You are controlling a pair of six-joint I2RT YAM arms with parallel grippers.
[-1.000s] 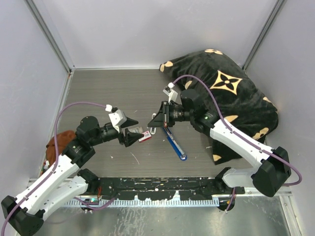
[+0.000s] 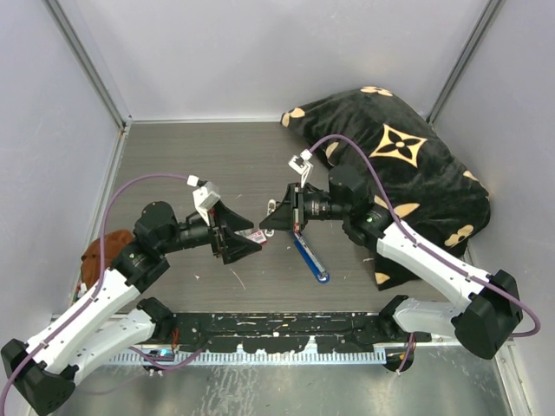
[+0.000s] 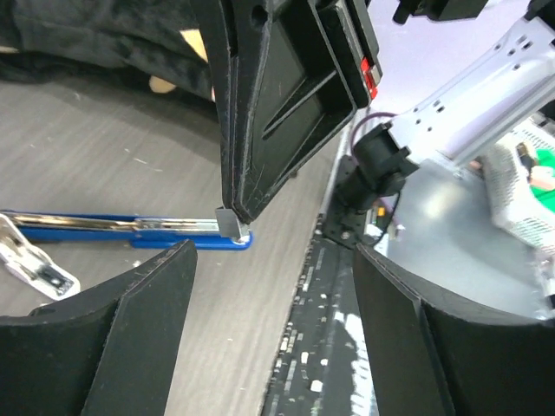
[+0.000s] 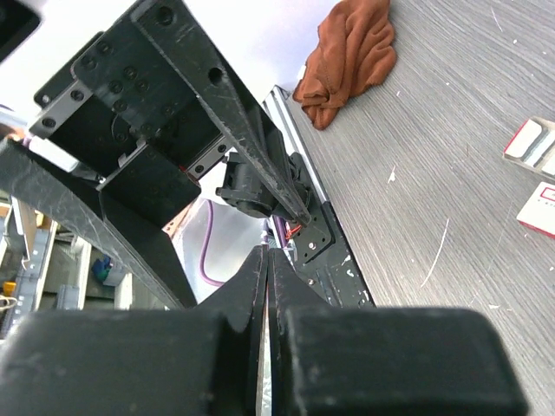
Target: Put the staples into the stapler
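The blue stapler (image 2: 312, 257) lies on the table, its silver channel (image 3: 87, 223) facing up in the left wrist view. My right gripper (image 2: 264, 227) is shut on a short silver staple strip (image 3: 231, 223), seen at its fingertips in the left wrist view, above the table in front of the stapler's end. In the right wrist view its fingers (image 4: 276, 269) meet, and the strip is hidden. My left gripper stands open and empty, facing the right one. A red-and-white box (image 4: 541, 210) lies beneath the grippers.
A pale metal piece (image 3: 36, 260) lies beside the stapler. An open small box (image 4: 535, 145) sits near the red-and-white one. A brown cloth (image 2: 101, 257) is at the left, a dark patterned cushion (image 2: 408, 173) at the right. The table's back left is clear.
My left gripper has moved right, towards the right gripper, and has rolled, its fingers still open. The right gripper has shifted slightly to the right and forward.
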